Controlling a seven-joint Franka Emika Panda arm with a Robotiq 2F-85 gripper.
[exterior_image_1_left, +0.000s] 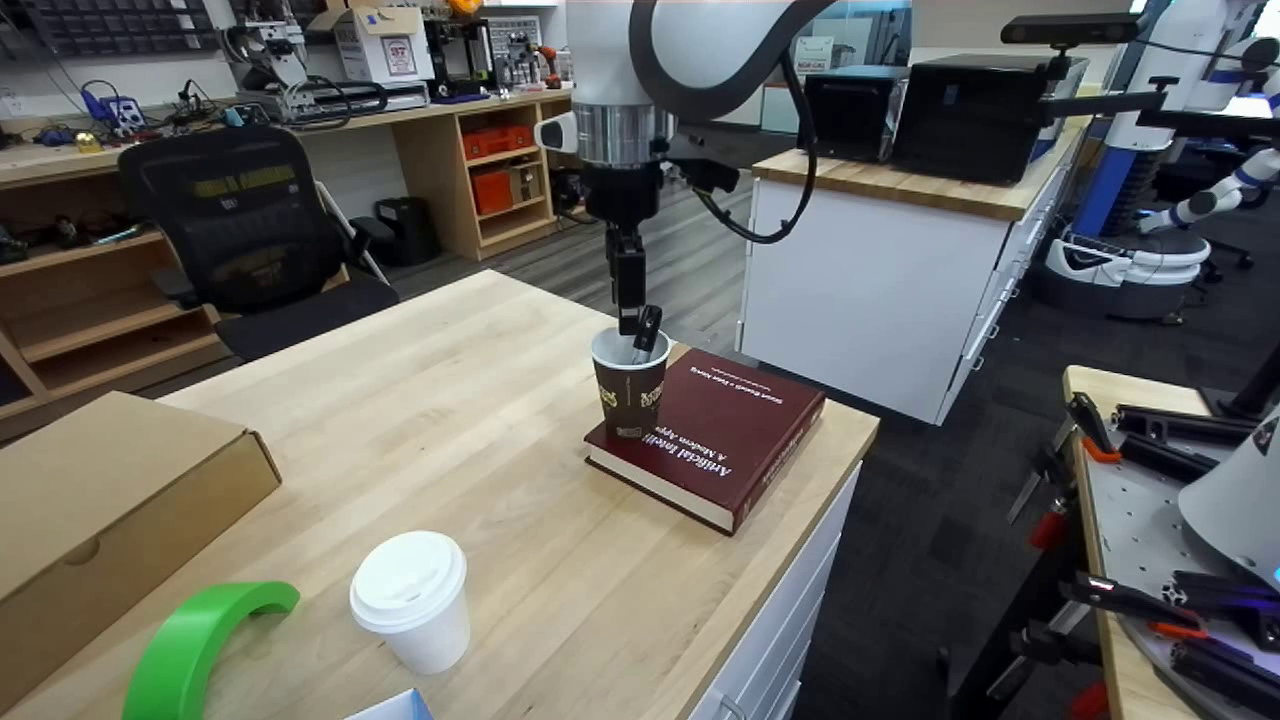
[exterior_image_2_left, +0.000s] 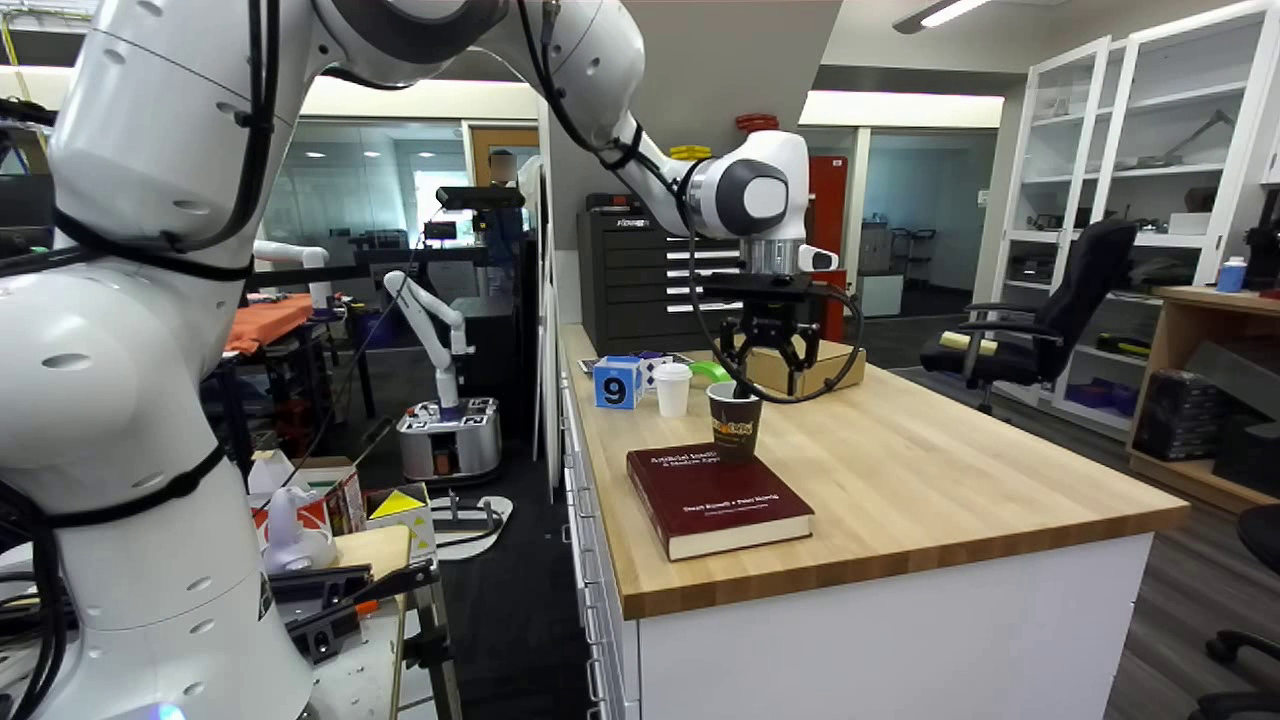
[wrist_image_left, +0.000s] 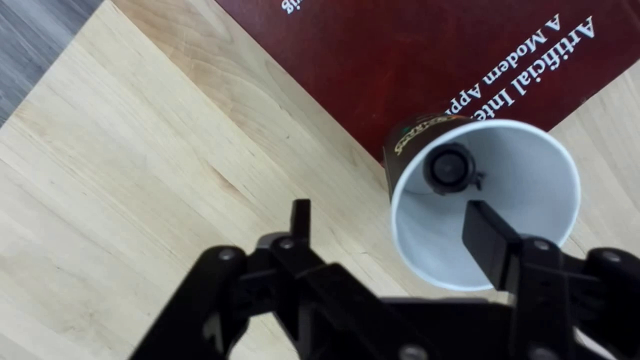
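Observation:
A dark brown paper cup (exterior_image_1_left: 631, 396) with a white inside stands near the edge of a maroon book (exterior_image_1_left: 720, 434). A dark pen-like object (wrist_image_left: 450, 169) leans inside the cup, its round end up; exterior view 1 shows its black top (exterior_image_1_left: 648, 326) above the rim. My gripper is over the cup, fingers apart. In the wrist view, one finger (wrist_image_left: 301, 221) appears left of the cup, while the other (wrist_image_left: 487, 240) overlaps the cup's mouth. The pen-like object is not between the pads. Whether a finger touches the cup cannot be told.
A lidded white cup (exterior_image_1_left: 414, 600), a green arch (exterior_image_1_left: 192, 648) and a cardboard box (exterior_image_1_left: 108, 480) occupy the table's other end. A blue box (exterior_image_2_left: 618, 382) stands near the lidded cup. Bare wood (exterior_image_1_left: 396, 384) lies between the box and the book.

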